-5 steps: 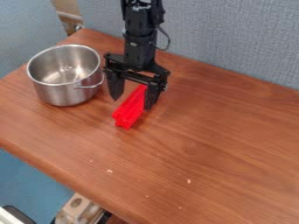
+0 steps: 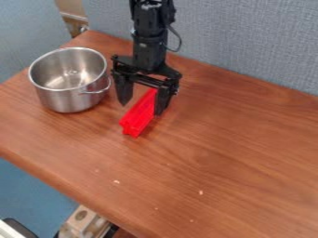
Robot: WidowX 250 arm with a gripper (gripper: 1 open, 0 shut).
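My black gripper hangs over the wooden table with its two fingers spread apart, straddling the far part of a red box that lies on the tabletop. Whether either finger touches the box is unclear. A steel pot stands just left of the gripper.
The table is bare to the right and in the foreground. A grey padded wall rises behind it. The table's left edge runs past the lower left, with a blue floor beyond.
Over the last second my gripper has shifted very slightly right and up. The red box and the pot look unmoved.
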